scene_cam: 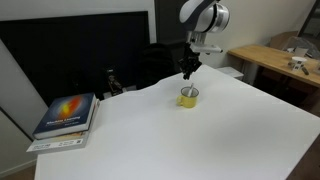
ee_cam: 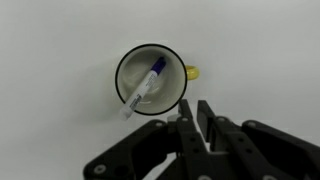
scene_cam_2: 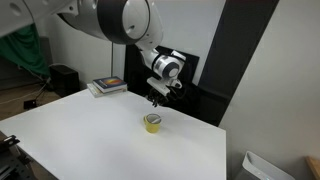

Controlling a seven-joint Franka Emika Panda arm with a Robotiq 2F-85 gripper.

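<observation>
A yellow mug [scene_cam: 187, 97] with a pale inside stands upright on the white table. In it leans a white marker [ee_cam: 143, 88] with a blue band; one end is inside the mug and the white end rests over the rim. My gripper is above the mug, off to one side of the marker and apart from it. A narrow gap shows between the fingertips, with nothing visible in it. From the side, the gripper [scene_cam: 187, 75] hangs just over the mug, and in the other exterior view the gripper [scene_cam_2: 154, 102] is likewise above it.
Stacked books [scene_cam: 65, 116] lie at the table's left in exterior view 1. A dark monitor [scene_cam: 83, 55] stands behind the table. The table [scene_cam: 210, 145] is bare in front of the mug.
</observation>
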